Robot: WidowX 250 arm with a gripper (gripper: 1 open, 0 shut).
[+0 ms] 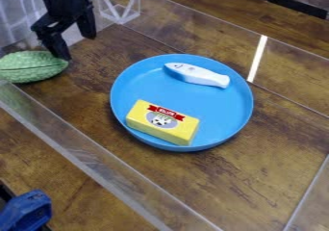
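Note:
My black gripper [64, 38] is at the upper left, open, its fingers pointing down just above and behind a green leaf-textured oblong object [29, 67]. A blue plate [148, 81] sits in the middle of the wooden floor, holding a white fish-shaped object [195, 75] at its upper part and a yellow box [162, 123] with a red label at its lower part.
A clear panel edge runs diagonally across the lower left, with a blue item [21, 212] beyond it in the corner. Bare wooden surface lies right of the plate and above it.

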